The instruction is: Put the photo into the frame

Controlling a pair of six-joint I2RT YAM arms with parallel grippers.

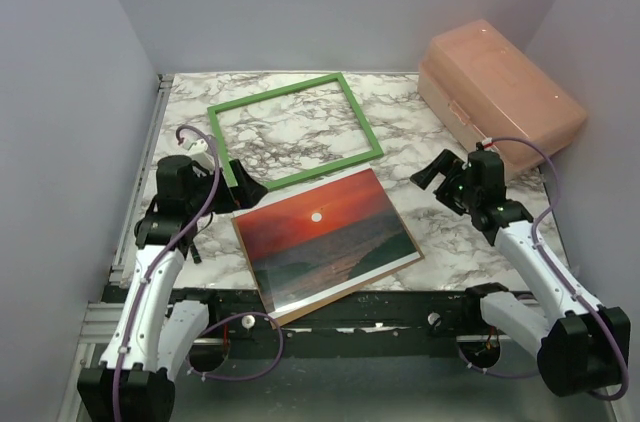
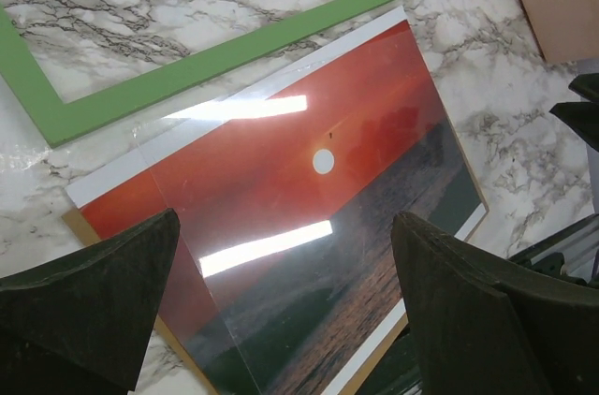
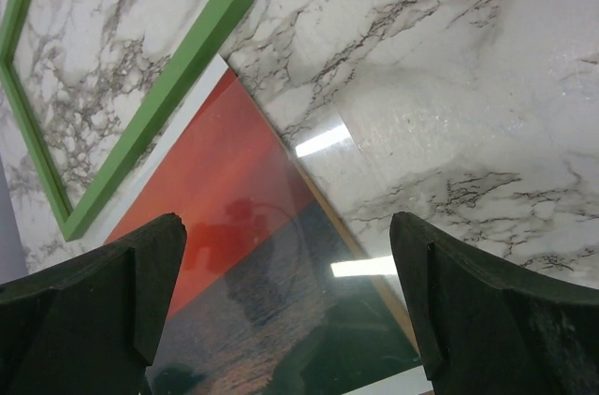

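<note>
The sunset photo (image 1: 330, 242), with white borders and a sheen, lies on a brown backing near the table's front edge, slightly overhanging it. An empty green frame (image 1: 355, 159) lies behind it. My left gripper (image 1: 240, 184) is open above the photo's left end near the frame's corner; in its wrist view the photo (image 2: 309, 180) sits between and beyond the fingers. My right gripper (image 1: 432, 172) is open, off the photo's right end, over the right part of the photo (image 3: 243, 255) in its own view, holding nothing.
A pink case (image 1: 500, 92) stands at the back right. Bare marble table (image 1: 400, 112) lies right of the frame. Walls close in at left, back and right; purple cables hang from both arms.
</note>
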